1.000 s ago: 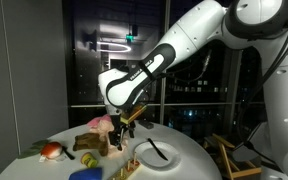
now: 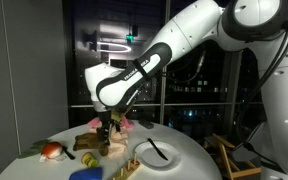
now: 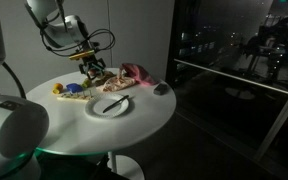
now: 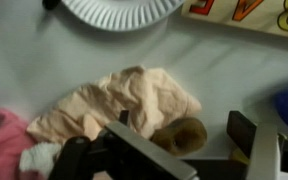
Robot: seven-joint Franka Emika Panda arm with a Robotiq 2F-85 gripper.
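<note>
In the wrist view my gripper stands open, its fingertips wide apart. A brown rounded object (image 4: 179, 137) with a dark hollow shows between and below the fingers, partly hidden by the gripper body. A peach cloth (image 4: 109, 98) lies crumpled to its left, with a pink cloth (image 4: 2, 140) farther left. From exterior view 1, the gripper (image 2: 108, 131) is low over the cloths and brown items. Whether it touches the brown object cannot be told.
A white plate (image 2: 174, 163) holds a dark utensil (image 2: 158, 150). A wooden board with numerals (image 4: 256, 12) lies near it. A blue item (image 2: 86, 174), a red-orange round item (image 2: 52, 150) and a brown block (image 2: 87, 141) share the table. The plate's far right side looks clear.
Since a second ago the arm has moved slightly to the left in exterior view 1. The table items look the same.
</note>
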